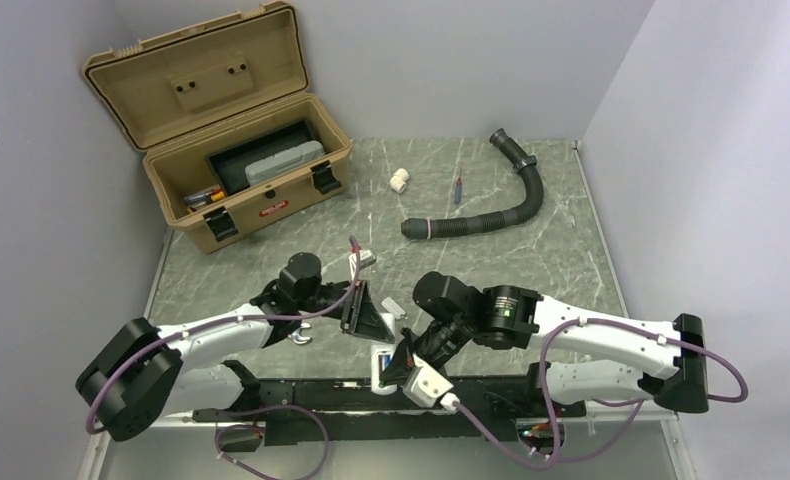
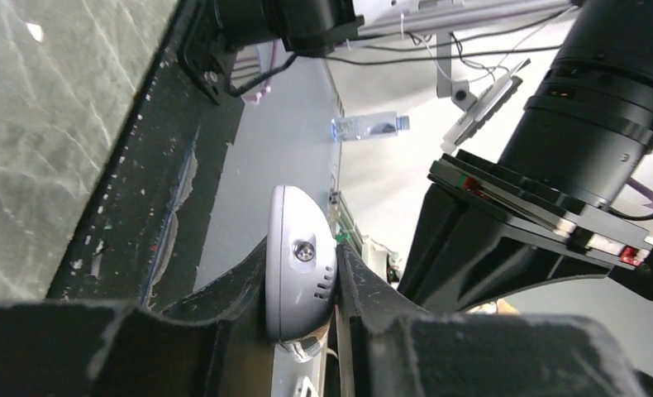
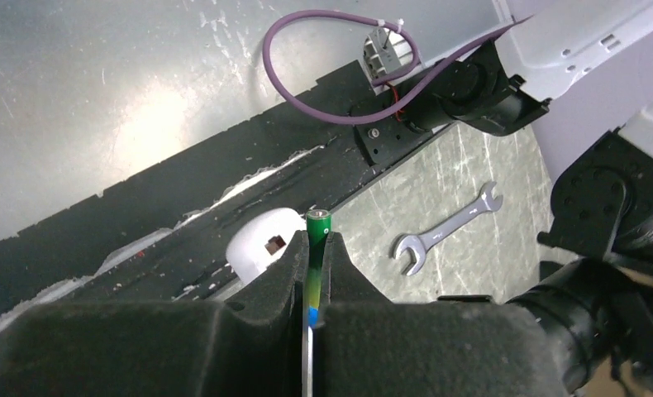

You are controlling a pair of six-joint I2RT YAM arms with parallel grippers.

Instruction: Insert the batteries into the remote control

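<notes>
The white remote point(image 1: 382, 386) hangs above the table's front edge, its upper end in my left gripper point(image 1: 385, 334), which is shut on it. In the left wrist view, the remote's rounded white end point(image 2: 294, 256) rises between the fingers. My right gripper point(image 1: 391, 376) is shut on a green battery point(image 3: 316, 240) with a blue lower part, and its fingertips are at the remote's battery side. Beyond them, in the right wrist view, the remote's end point(image 3: 265, 240) shows. A bluish battery point(image 1: 385, 362) seems to lie in the compartment, which the right fingers partly hide.
A small white piece, possibly the cover point(image 1: 393, 307), lies on the table behind the grippers. A wrench point(image 3: 447, 231) rests by the left arm. Farther back are an open tan toolbox point(image 1: 261, 210), a black hose point(image 1: 471, 224), a screwdriver point(image 1: 458, 191) and a white fitting point(image 1: 399, 181).
</notes>
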